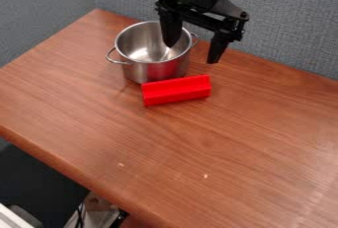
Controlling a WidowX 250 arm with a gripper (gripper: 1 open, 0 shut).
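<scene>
A steel pot (150, 61) with two loop handles stands near the back of the wooden table. A red block (176, 90) lies just in front of it, to the right. My black gripper (193, 38) is open above the pot, one finger over the pot's opening and the other out beyond its right rim. Whether it touches the pot I cannot tell.
The tabletop (158, 163) is otherwise clear in front and to the right. A grey padded wall runs behind and along the left. The table's left front edge drops to a dark floor with some equipment.
</scene>
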